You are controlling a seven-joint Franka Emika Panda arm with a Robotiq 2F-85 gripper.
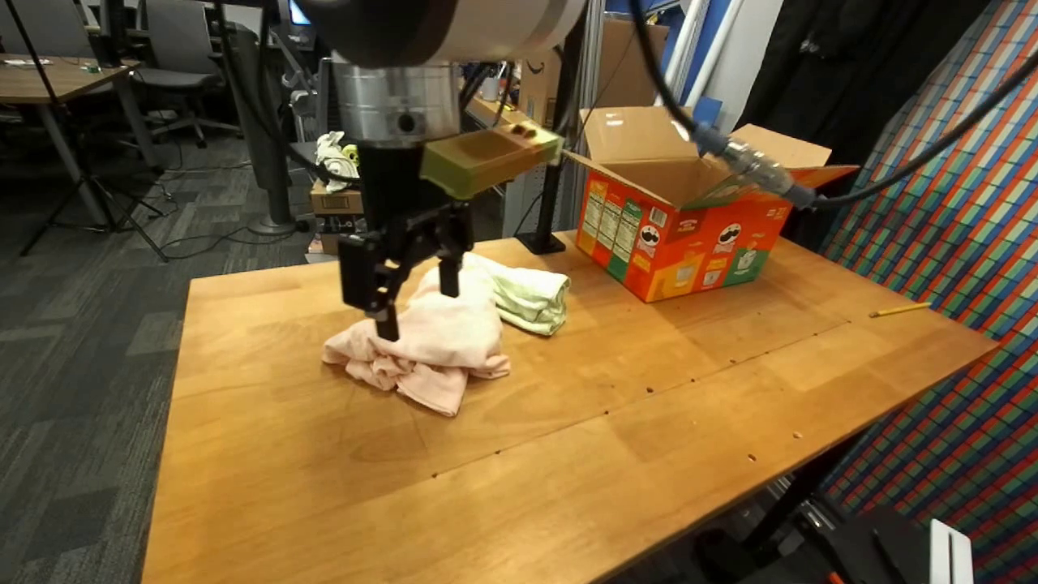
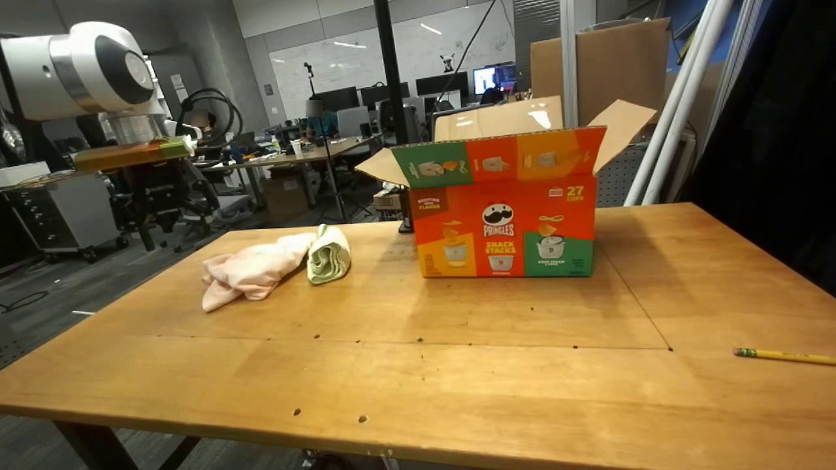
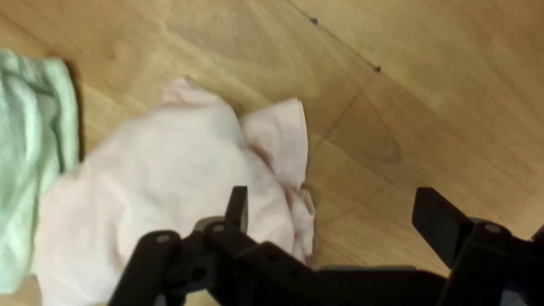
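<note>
A crumpled pink cloth [image 1: 452, 326] lies on the wooden table, its left side of the tabletop in exterior view 1. Against it rests a folded pale green cloth [image 1: 532, 297], also seen at the left edge of the wrist view as a green cloth [image 3: 30, 153]. Over the pink cloth hangs my gripper [image 1: 418, 307], open, its fingers wide apart and empty. From the wrist, one fingertip [image 3: 237, 209] overlaps the pink cloth [image 3: 168, 168] in the picture, while the other fingertip [image 3: 441, 224] has bare wood behind it. In exterior view 2 a clear height separates the gripper [image 2: 157, 239] from the tabletop.
An open Pringles carton [image 2: 505, 227], flaps spread, stands at the back of the table. A yellow pencil [image 2: 784, 356] lies near the right edge. Bare wood fills the front and middle of the table [image 1: 545, 467]. A cable [image 1: 905, 175] hangs across the upper right.
</note>
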